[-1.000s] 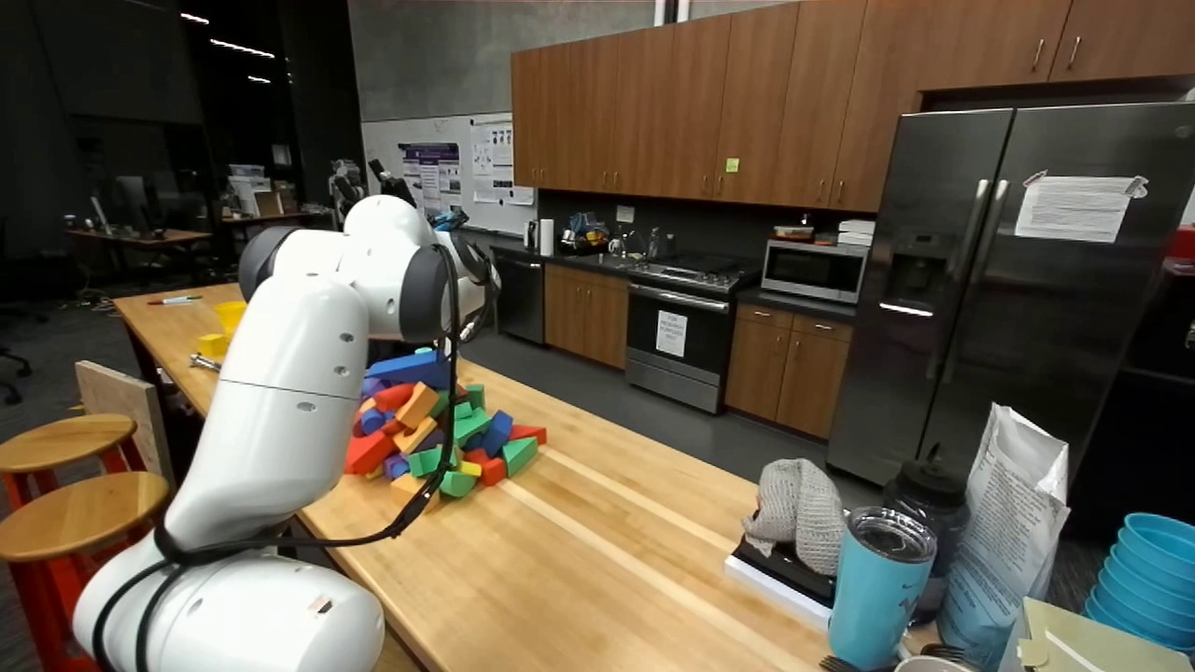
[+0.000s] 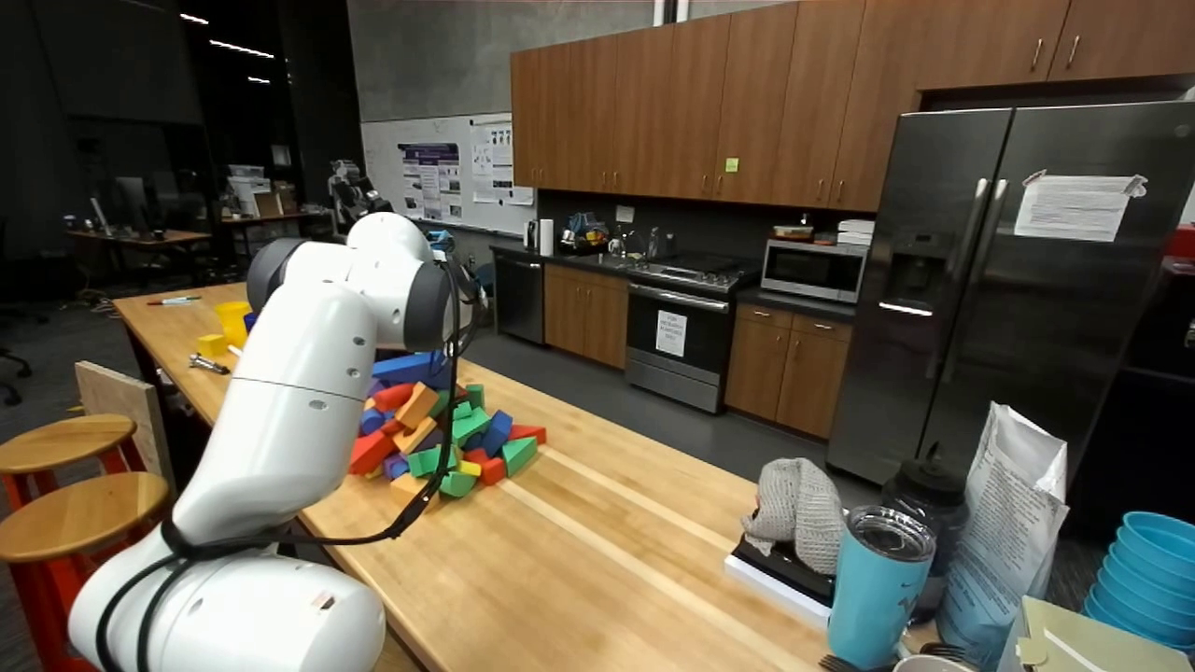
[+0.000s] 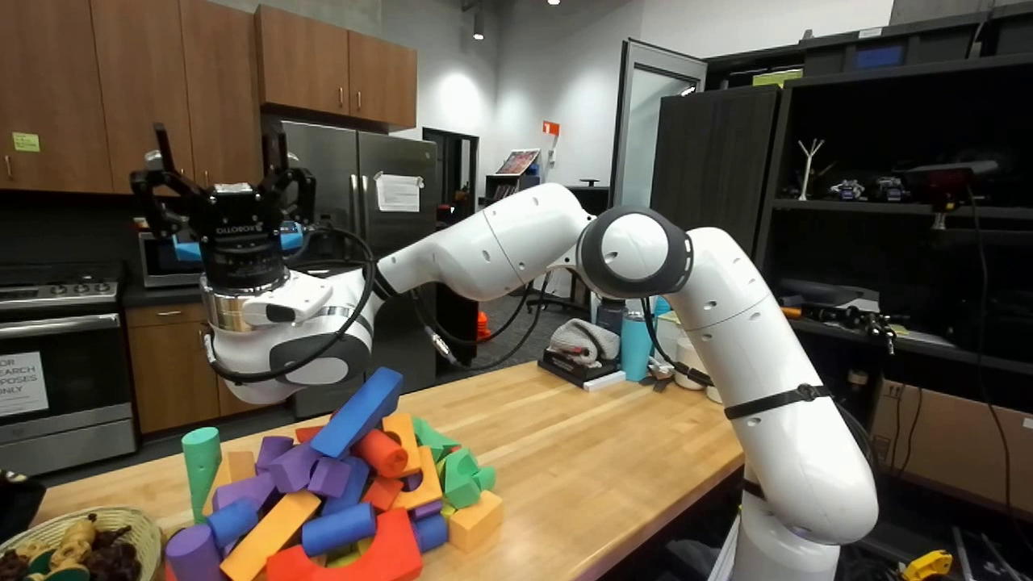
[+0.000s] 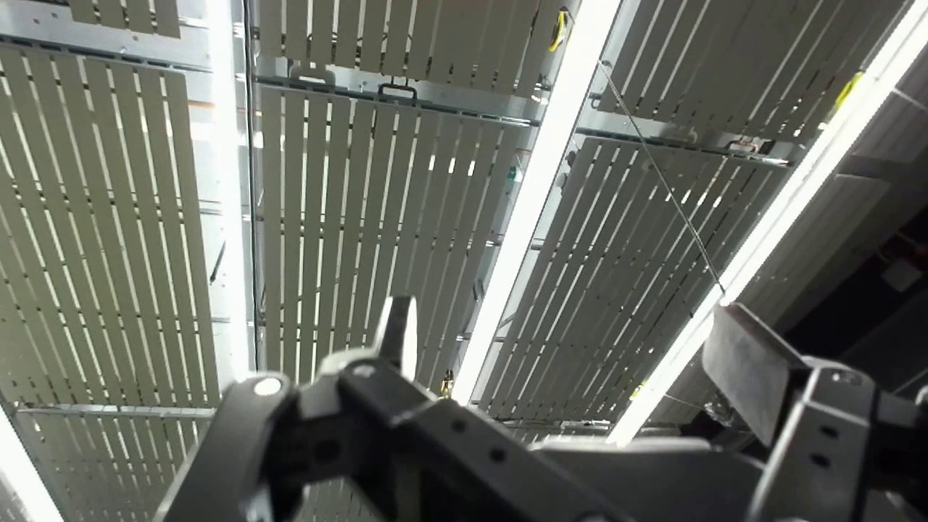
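My gripper (image 3: 221, 147) points up at the ceiling, high over the far end of the table, in exterior view 2. Its two fingers stand wide apart with nothing between them. In the wrist view the open gripper faces slatted ceiling panels and bright light strips. Well below the hand, a heap of coloured blocks (image 3: 329, 479) lies on the wooden table (image 3: 571, 455). A long blue block (image 3: 358, 411) rests tilted on top of it. The arm hides most of the gripper in exterior view 1.
A wicker basket (image 3: 145, 532) sits beside the heap. Past the arm stand a yellow cup (image 2: 231, 321) and a small yellow block (image 2: 212, 345). A grey cloth (image 2: 797, 510), a blue tumbler (image 2: 879, 588) and a paper bag (image 2: 1003, 526) crowd the other end. The table's middle is clear.
In exterior view 1 the upper arm has dipped slightly and shifted a little right, uncovering more of the yellow cup. The hand has turned, and its visible part moved left. The blocks look unmoved.
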